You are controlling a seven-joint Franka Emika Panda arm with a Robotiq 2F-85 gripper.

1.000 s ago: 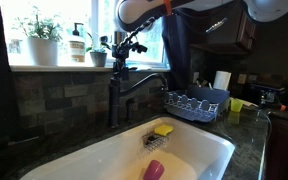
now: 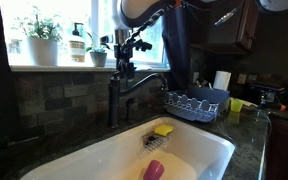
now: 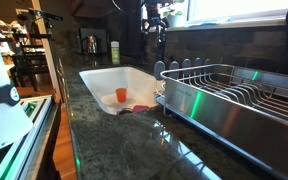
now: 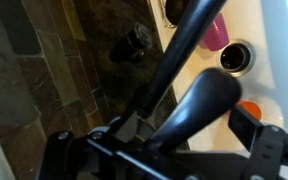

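My gripper point(image 2: 125, 68) hangs over the sink's back edge, just above the black faucet point(image 2: 114, 101). In the wrist view its fingers point(image 4: 260, 137) stand apart on either side of the picture's lower middle. Between them the dark faucet point(image 4: 194, 105) passes close to the camera; whether either finger touches it I cannot tell. Exterior view 2 shows the gripper point(image 3: 154, 22) small at the far side of the white sink point(image 3: 96, 82).
A pink cup point(image 2: 154, 171) lies in the sink, with an orange cup point(image 3: 121, 95) beyond. A yellow sponge point(image 2: 164, 129) rests on a wire holder. Potted plants and a soap bottle point(image 2: 77, 44) line the sill; a dish rack point(image 2: 192, 104) stands right of the sink.
The gripper has shifted slightly down and to the right by the faucet. The cup, the sponge and the rack have stayed put.
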